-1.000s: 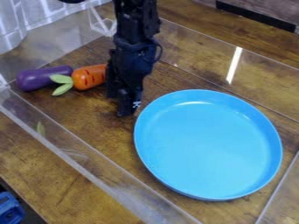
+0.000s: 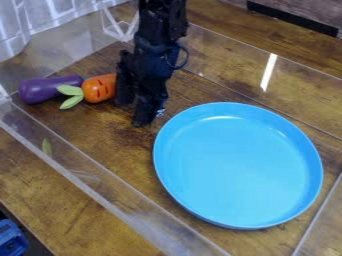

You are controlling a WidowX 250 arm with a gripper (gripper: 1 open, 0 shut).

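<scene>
My black gripper (image 2: 135,90) hangs low over the wooden table just left of the blue plate's rear edge, its fingers dark against the dark wood, so their state is unclear. An orange carrot toy (image 2: 98,89) with green leaves lies just left of it, partly behind it. A purple eggplant toy (image 2: 47,88) lies further left. The big blue plate (image 2: 238,165) fills the right front.
Clear plastic walls run along the left and front of the work area. A blue object (image 2: 8,240) sits at the lower left corner. The wood at the back right and front left is bare.
My gripper has shifted slightly to the right. The toys and plate look unmoved.
</scene>
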